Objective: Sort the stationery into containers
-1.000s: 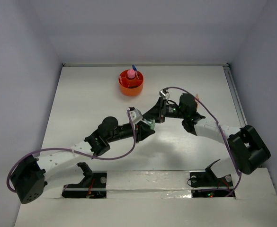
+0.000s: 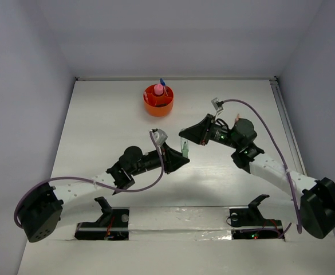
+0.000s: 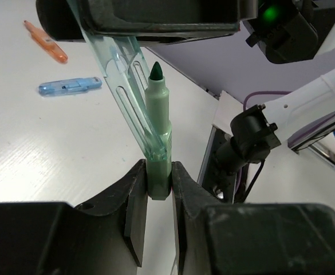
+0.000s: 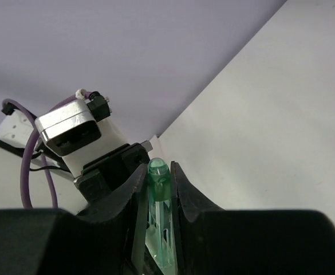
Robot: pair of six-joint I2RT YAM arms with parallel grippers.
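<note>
A pale green marker with dark green tip (image 3: 158, 114) stands upright, my left gripper shut on its lower end. Beside it a clear plastic piece (image 3: 127, 86), seemingly a cap or ruler, hangs from my right gripper, which is shut on it. In the top view both grippers meet near the middle. On the table in the left wrist view lie a blue pen (image 3: 69, 86) and an orange marker (image 3: 46, 41). An orange divided cup (image 2: 157, 107) holds a pink item (image 2: 158, 89) and a blue pen (image 2: 162, 83).
The table's left side (image 2: 93, 114) is clear. Walls border the back and sides. The right arm covers part of the right side, where the loose items lie.
Both arms have shifted slightly to the right. The right gripper has risen or moved toward the back relative to the left, with more of the green marker showing between them.
</note>
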